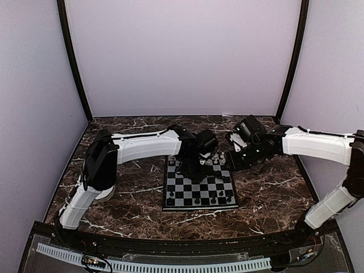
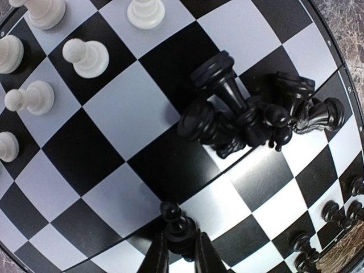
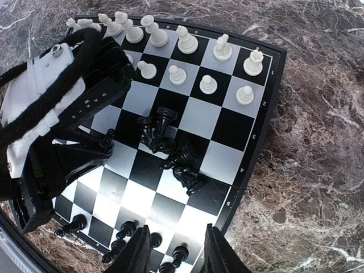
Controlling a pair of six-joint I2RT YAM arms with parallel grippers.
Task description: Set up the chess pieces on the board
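A chessboard (image 1: 174, 199) lies on the marble table. My left gripper is shut on a black pawn (image 2: 179, 230) over the board's middle. In the left wrist view, a pile of black pieces (image 2: 256, 125) lies tumbled on the squares up and right of it. White pieces (image 3: 222, 48) stand in two rows at the far end. Several black pieces (image 3: 179, 255) stand at the near end. My right gripper is open, empty, above the board's right side.
Bare marble table (image 3: 301, 170) lies to the right of the board, and a white bowl stands on the table to its left. My left arm (image 3: 40, 96) reaches across the board's left part in the right wrist view.
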